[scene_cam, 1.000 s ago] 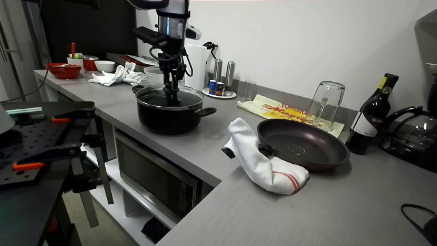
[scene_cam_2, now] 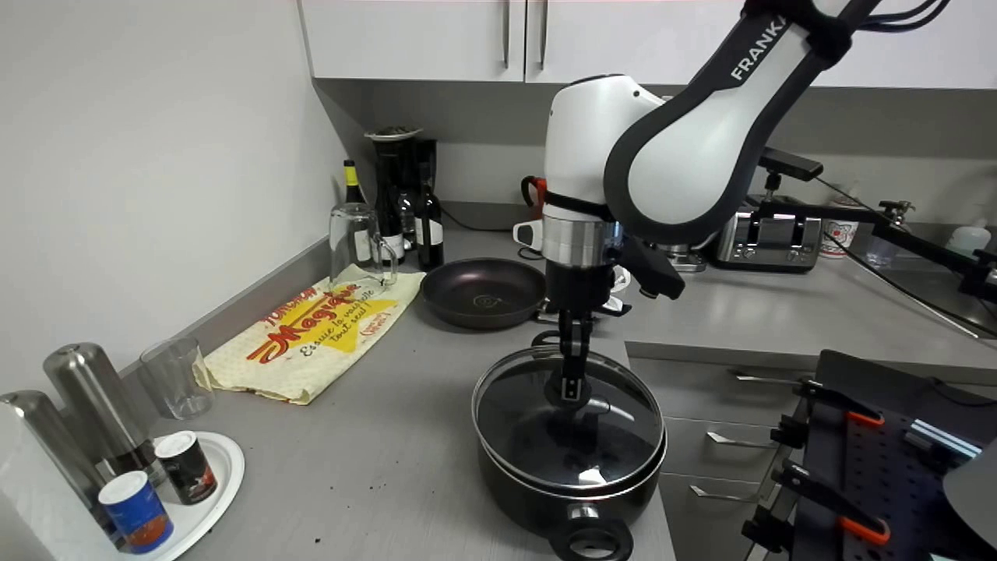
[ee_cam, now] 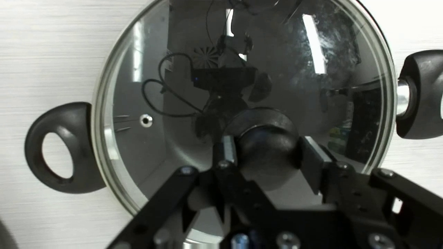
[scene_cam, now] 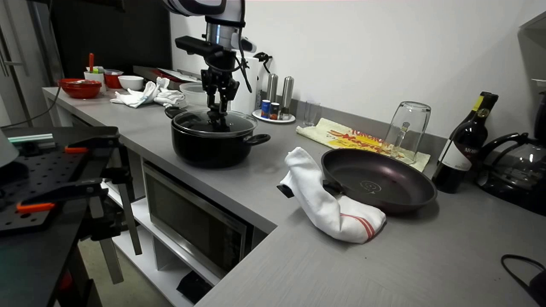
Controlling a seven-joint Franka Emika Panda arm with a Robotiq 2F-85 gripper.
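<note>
A black pot [scene_cam: 212,149] with two side handles stands on the grey counter. Over its opening is a glass lid [scene_cam_2: 523,425] with a metal rim and a round black knob [ee_cam: 268,164]. My gripper points straight down and is shut on that knob, one finger pad on each side. In exterior view 2 the lid looks slightly off-centre, with some of the pot's rim showing at the near right. Whether the lid rests fully on the pot or is slightly raised, I cannot tell. The pot's inside is obscured by dark glass and reflections.
A frying pan [scene_cam: 379,179] and a white towel [scene_cam: 327,204] lie on the counter's corner section. Against the wall are a plate of shakers [scene_cam: 276,117], a yellow cloth [scene_cam: 353,139] and an upturned glass jug [scene_cam: 408,130]. Bare counter separates pot and pan.
My arm has shifted slightly right in exterior view 1, with the wrist turned a little. The lid has slid slightly right over the pot, which has stayed in place.
</note>
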